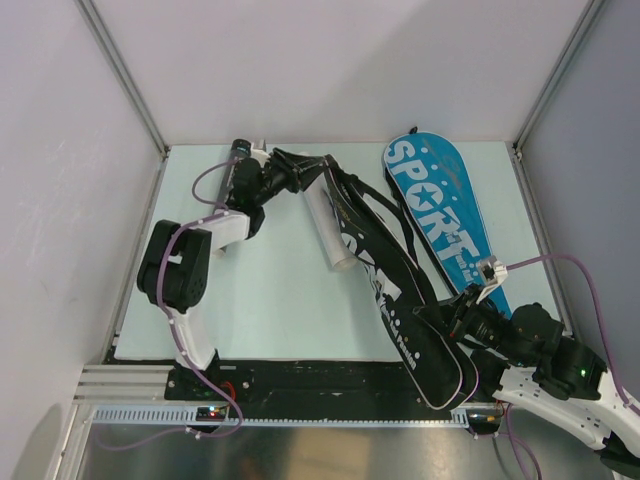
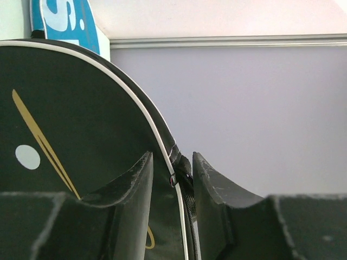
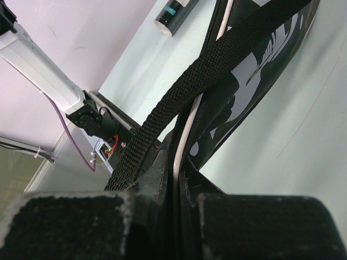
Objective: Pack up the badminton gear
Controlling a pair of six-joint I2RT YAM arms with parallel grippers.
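Observation:
The long black racket bag (image 1: 375,260) with white lettering stretches from the back middle to the front right. My right gripper (image 1: 452,328) is shut on the bag's light-piped edge (image 3: 187,135) near its front end, beside a black strap (image 3: 217,65). At the far end, my left gripper (image 1: 322,162) stands part open by the tip. Its fingers (image 2: 143,176) are apart, with the bag's piped rim and zipper end (image 2: 176,179) showing in the gap, not clamped. A blue SPORT bag (image 1: 440,200) lies at the right. In front of the left gripper rests a pale tube (image 1: 335,235).
A dark tube (image 3: 176,13) lies at the left side, partly covered by the left arm in the top view. White table (image 1: 270,310) is bare at the front left. Walls close in behind and on both sides.

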